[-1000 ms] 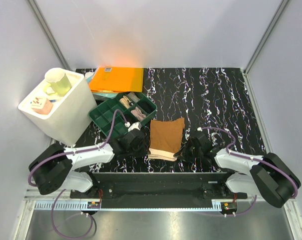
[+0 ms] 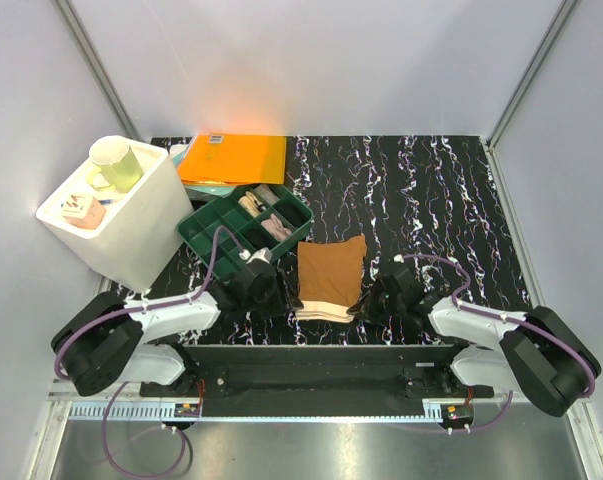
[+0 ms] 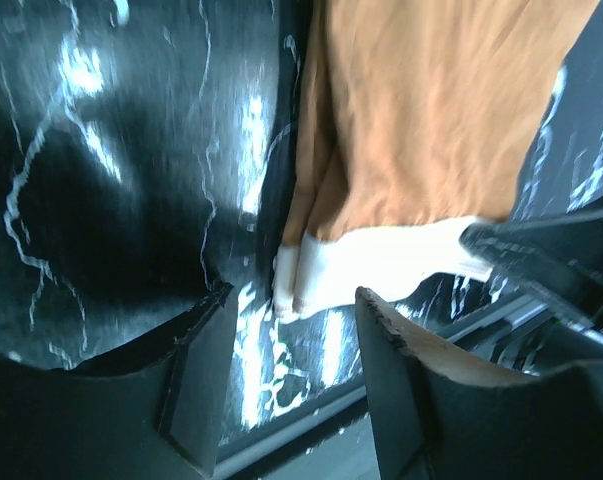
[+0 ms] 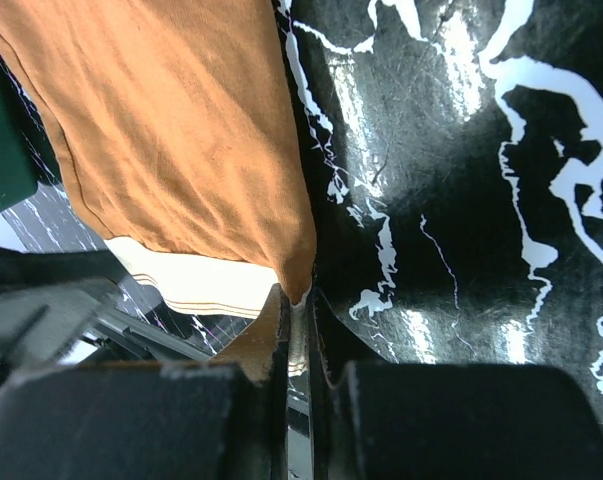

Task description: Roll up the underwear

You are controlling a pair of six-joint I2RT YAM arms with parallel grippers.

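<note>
The brown underwear (image 2: 330,268) lies folded into a rough rectangle on the dark marbled table, its pale waistband (image 2: 324,311) toward the front edge. My right gripper is shut on the waistband's right corner, the cloth pinched between its fingertips. At the band's left end my left gripper stands open. In the left wrist view its fingers (image 3: 206,340) lie to either side of the waistband's corner (image 3: 291,285), nothing gripped, and the band's folded layers show there. My right gripper's dark fingers also enter that view from the right.
A green divided box (image 2: 221,240) with rolled cloths (image 2: 277,227) in some compartments stands just behind and left of the underwear. Behind it is an orange folder (image 2: 235,160), and to its left a white bin (image 2: 131,210). Free table (image 2: 431,200) extends to the right and back.
The left gripper has shifted slightly around the band's left end and now sits a little left of it. The underwear has moved only slightly; the right arm looks still.
</note>
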